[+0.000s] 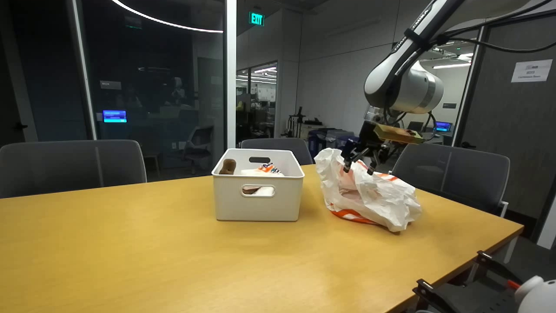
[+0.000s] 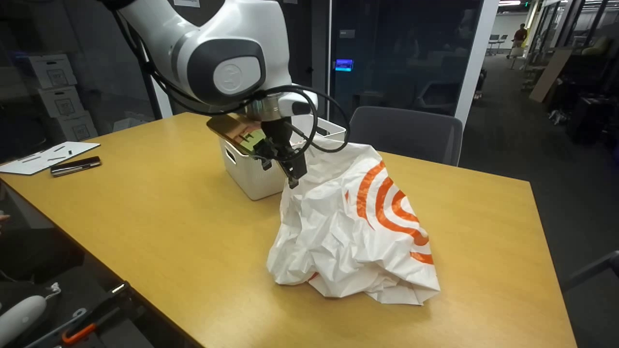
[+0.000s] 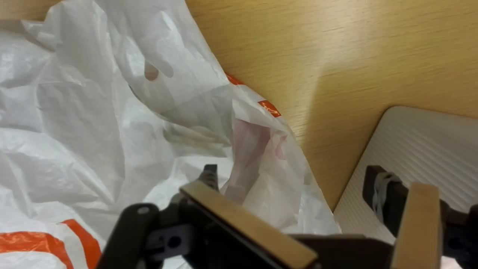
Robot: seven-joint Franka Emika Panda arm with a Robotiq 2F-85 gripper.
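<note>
A crumpled white plastic bag with orange stripes (image 1: 372, 201) lies on the table, its mouth facing the white bin (image 1: 256, 203). Inside that bin, a brown item (image 1: 227, 167) and a white packet with an orange and blue print (image 1: 269, 168) show above the rim. My gripper (image 1: 359, 170) stands open over the bag's mouth, with nothing seen held. In the wrist view the fingers (image 3: 208, 177) spread wide, one above the bag (image 3: 80, 125) and the other over the wall of the bin (image 3: 412, 148). Something pinkish shows through the bag's opening; what it is cannot be made out.
The wooden table (image 2: 174, 232) is clear in front of the bin and bag. A white board (image 2: 49, 157) and a dark marker-like object (image 2: 75, 166) lie at its far left in the second exterior view. Chairs (image 1: 451, 172) stand along the back.
</note>
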